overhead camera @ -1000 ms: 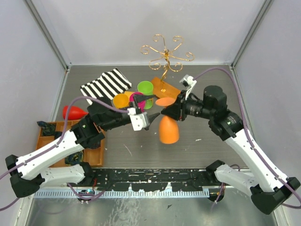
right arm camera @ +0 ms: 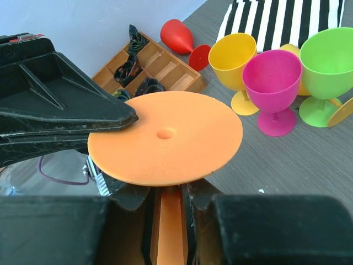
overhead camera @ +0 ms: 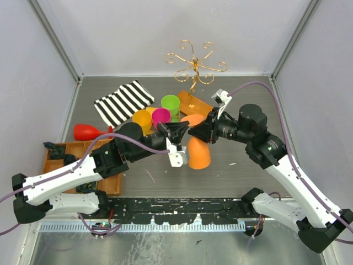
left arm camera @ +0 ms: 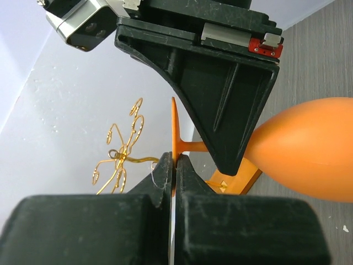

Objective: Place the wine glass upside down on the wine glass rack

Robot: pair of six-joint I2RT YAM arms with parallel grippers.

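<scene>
The orange wine glass (overhead camera: 199,154) hangs upside down in the air, its bowl below and its round base (right arm camera: 193,138) on top. My right gripper is shut on its stem, just under the base. In the left wrist view, the base (left arm camera: 175,124) appears edge-on, its thin rim between the fingers of my left gripper, which is shut on it. The left fingers (right arm camera: 118,113) lap over the base's edge in the right wrist view. Behind both grippers stands the gold rack (overhead camera: 194,64), its curled arms empty, on an orange wooden foot (overhead camera: 193,105).
Yellow (right arm camera: 234,58), magenta (right arm camera: 273,77) and green (right arm camera: 331,66) glasses stand upright left of the rack. A red glass (overhead camera: 86,132) lies at the left, near a wooden tray (overhead camera: 114,185). A striped cloth (overhead camera: 124,103) lies behind. The table's right side is largely clear.
My left gripper has moved right and shut on the rim of the glass's base. The glass and right gripper have shifted only slightly.
</scene>
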